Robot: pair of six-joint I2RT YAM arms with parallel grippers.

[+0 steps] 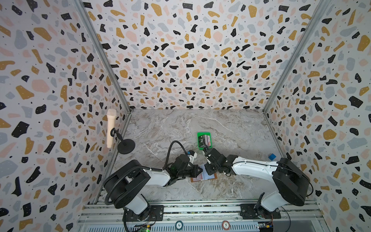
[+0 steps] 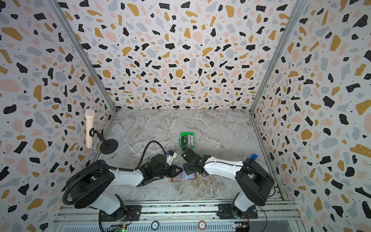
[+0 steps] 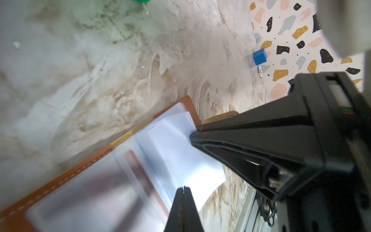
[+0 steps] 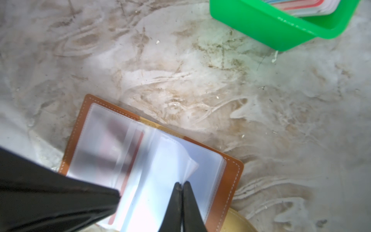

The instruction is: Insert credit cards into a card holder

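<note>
The brown card holder (image 4: 231, 172) lies open on the marble table with clear and white sleeves (image 3: 170, 147). My left gripper is shut, its tips over the sleeves with nothing visible between them. My right gripper is also shut, its tips at a raised, creased edge of a white sleeve; whether any film is between them I cannot tell. A green box (image 4: 262, 27) holding several cards (image 4: 301, 7) stands behind the holder.
A blue cube (image 1: 272, 157) lies at the right of the table. A black stand (image 1: 126, 146) is at the far left. The back of the table is mostly clear.
</note>
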